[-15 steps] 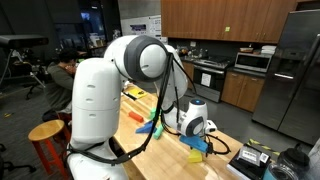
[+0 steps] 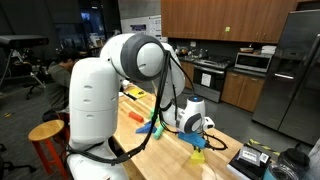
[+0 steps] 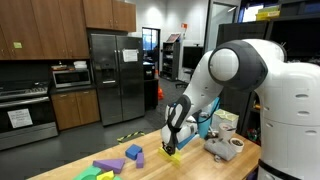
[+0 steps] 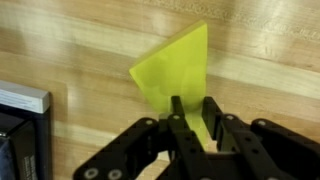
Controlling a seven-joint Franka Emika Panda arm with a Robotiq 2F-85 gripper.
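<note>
A yellow piece [image 4: 175, 70] with a pointed outline shows in the wrist view, and my gripper is shut on it. The dark fingertips [image 4: 177, 106] stand at its near part and cover some of it. Exterior view 1 has the same yellow piece [image 2: 197, 142] at the gripper, low over the wooden table [image 2: 160, 165]. From the other side, the yellow piece [image 3: 170, 142] shows below the arm; whether it is clear of the tabletop I cannot tell.
A blue block [image 3: 131, 137], purple blocks [image 3: 110, 164] and a green piece [image 3: 88, 173] lie elsewhere on the table. At the right in exterior view 1 are a black box [image 2: 250, 157] and a black and yellow item [image 2: 292, 160]. Table around the gripper is bare except for a black box close by.
In exterior view 1 the yellow piece shows at about the same height at the gripper as before. The arm has shifted only slightly.
</note>
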